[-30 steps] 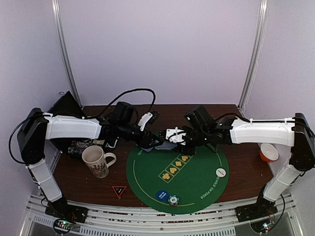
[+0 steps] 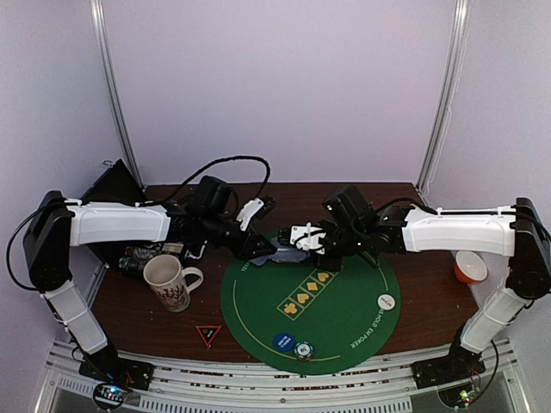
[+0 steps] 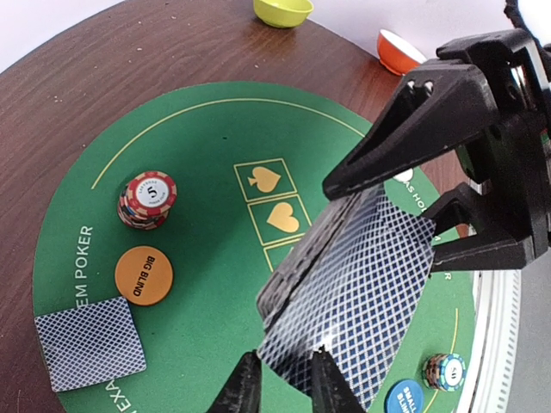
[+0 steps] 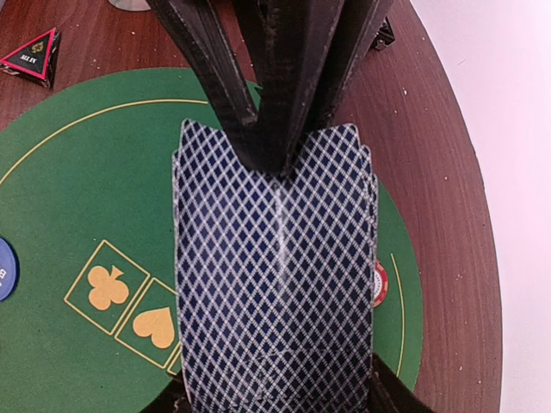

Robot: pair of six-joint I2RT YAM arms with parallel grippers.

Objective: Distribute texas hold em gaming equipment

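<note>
A deck of cards with a blue-and-white checked back (image 3: 353,301) is held up off the mat, my right gripper shut on its sides. In the left wrist view, part of the deck stands apart from the thicker stack (image 3: 301,262), with a dark gap between. My left gripper is at the deck's near end, its fingertips a little apart, and the right wrist view shows its fingers (image 4: 267,155) against the checked back. Whether a card sits between them is hidden. A second checked-back card or stack (image 3: 90,344) lies on the mat's edge.
The round green mat (image 2: 258,310) carries a red chip stack (image 3: 146,202), the orange big blind (image 3: 144,275), the blue small blind (image 2: 284,342) and a blue-edged chip stack (image 2: 303,350). A mug (image 2: 168,284) and red triangle (image 2: 207,334) stand left; an orange-white bowl (image 2: 470,267) is right.
My left arm has shifted slightly left, its gripper drawing back a little from the right one. The right arm and the items on the mat look still.
</note>
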